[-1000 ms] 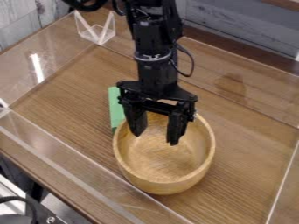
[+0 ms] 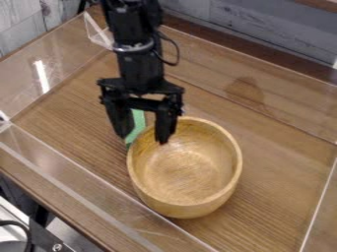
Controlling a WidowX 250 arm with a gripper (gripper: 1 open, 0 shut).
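Note:
The black arm comes down from the top centre of the camera view. Its gripper [image 2: 138, 126] stands open, with one finger at the left and the other at the right, over the back-left rim of a tan oval bowl [image 2: 186, 202]. Between and below the fingers a green object [image 2: 133, 140] shows at the bowl's left side, partly hidden by the gripper. The inside of the bowl looks empty.
The wooden table [image 2: 273, 92] is clear to the right, but a transparent plastic object stands at the back left. A black cable or edge [image 2: 14, 236] shows in the bottom-left corner.
The gripper has moved left, from over the bowl's middle toward the green object at its left. The bowl appears unmoved.

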